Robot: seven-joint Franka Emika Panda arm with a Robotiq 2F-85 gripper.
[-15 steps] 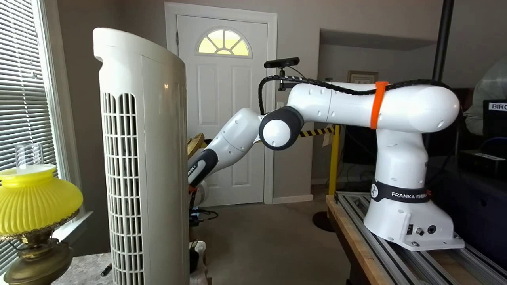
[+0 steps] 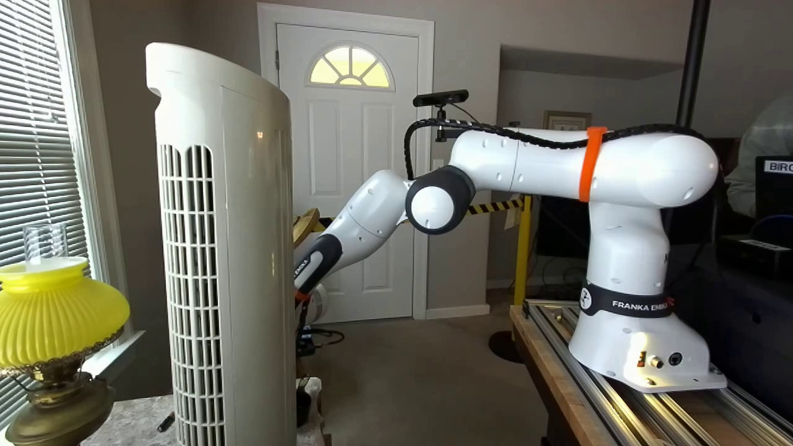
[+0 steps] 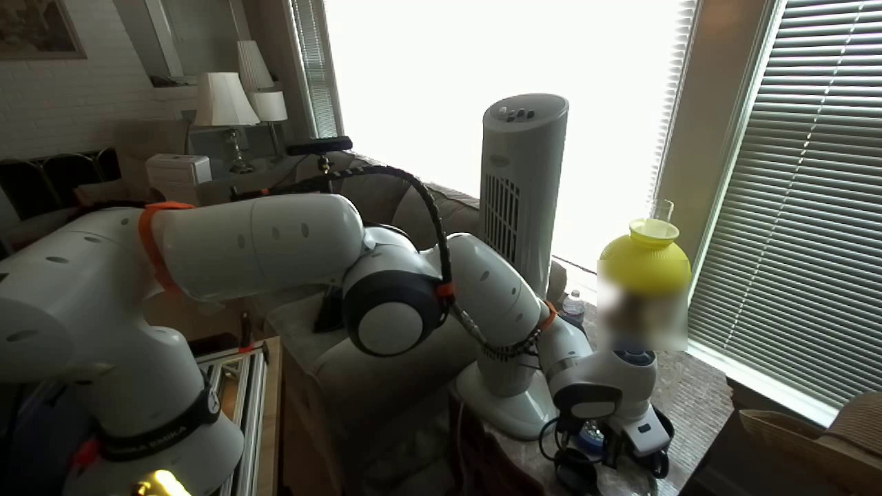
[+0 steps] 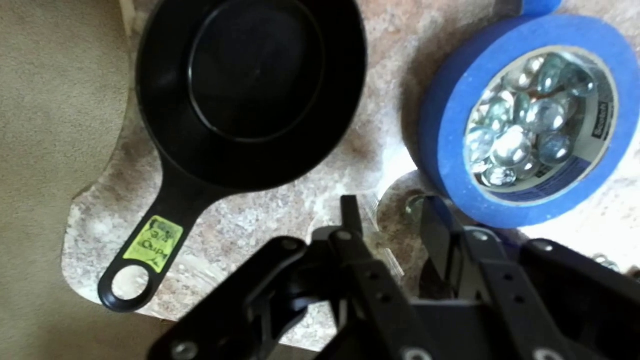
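In the wrist view a black measuring cup lies on the mottled tabletop, its handle carrying a yellow label. To the right, a blue tape roll encircles several clear glass marbles. My gripper is partly open, with a visible gap between its dark fingers. Its fingertips lie between the measuring cup and the roll in this view, the right one overlapping the roll's lower edge. Something clear and shiny shows in the gap; whether it touches the fingers I cannot tell.
A tall tower fan stands close beside my arm and blocks the gripper in exterior view 1. The yellow-shaded lamp is behind the wrist. Carpet lies beyond the table's left edge in the wrist view.
The arm holds almost the same pose in exterior view 1. A bright glow now shows on the arm's base. The gripper is hidden there, both before and now.
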